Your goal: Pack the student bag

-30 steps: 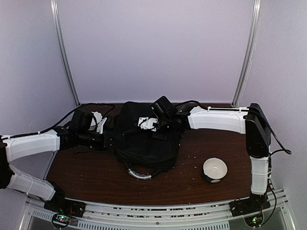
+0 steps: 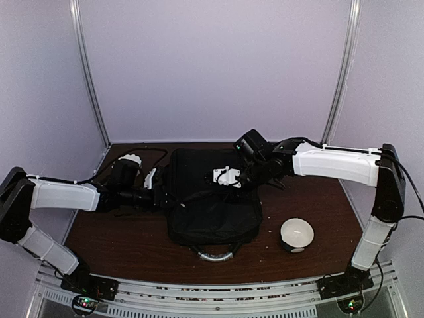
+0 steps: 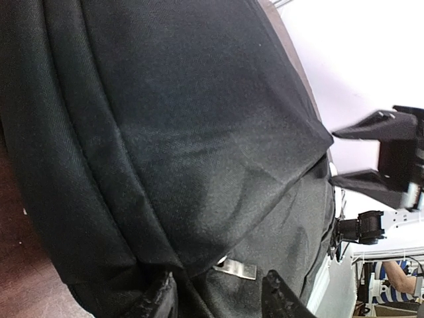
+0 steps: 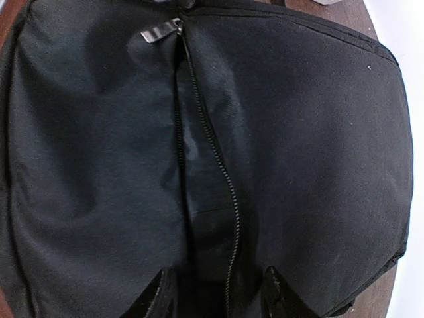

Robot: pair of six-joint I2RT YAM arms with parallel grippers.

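A black bag [image 2: 212, 222] lies in the middle of the table, its handle toward the front. My left gripper is open at the bag's left side, near a metal zipper pull [image 3: 240, 269] in the left wrist view; nothing is held. My right gripper is over the bag, fingers apart above a zipper line [image 4: 218, 159], with the same pull [image 4: 159, 32] at the top of the right wrist view. Whether fabric sits between the right fingers is unclear.
A white bowl [image 2: 297, 232] stands right of the bag near the front. Bare table [image 2: 106, 245] shows at front left and far right. Pale walls enclose the back and sides.
The bag has shifted right and toward the front. The right arm has moved right with its wrist rising slightly; the left arm has shifted a little as well.
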